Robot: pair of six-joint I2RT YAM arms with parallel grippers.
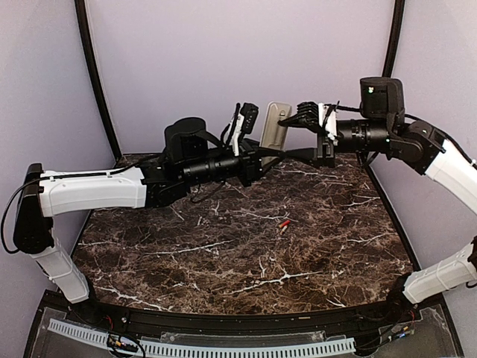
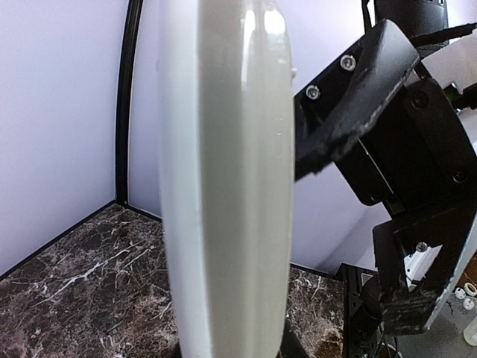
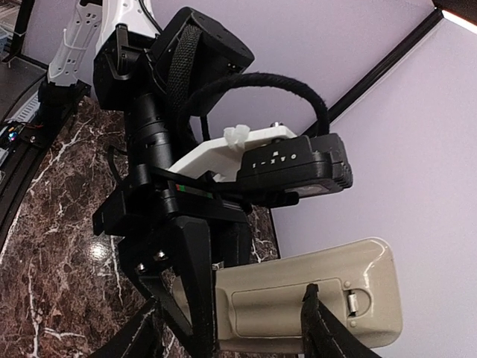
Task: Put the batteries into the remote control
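Note:
The pale beige remote control (image 1: pixel 276 127) is held up on end above the table, my left gripper (image 1: pixel 270 155) shut on its lower part. Its smooth side (image 2: pixel 235 164) fills the middle of the left wrist view. In the right wrist view, the remote's back (image 3: pixel 373 287) shows an outlined rectangular area and a small shiny metal piece (image 3: pixel 352 303). My right gripper is open, facing this back. One fingertip (image 3: pixel 310 294) overlaps the outlined area near the metal piece; contact is unclear. Small red batteries (image 1: pixel 284 224) lie on the table, too small to count surely.
Around the batteries the dark marbled table (image 1: pixel 223 261) is clear. Both arms meet closely above its far part, with little room between the grippers. Pale walls (image 1: pixel 246 60) enclose the back and sides.

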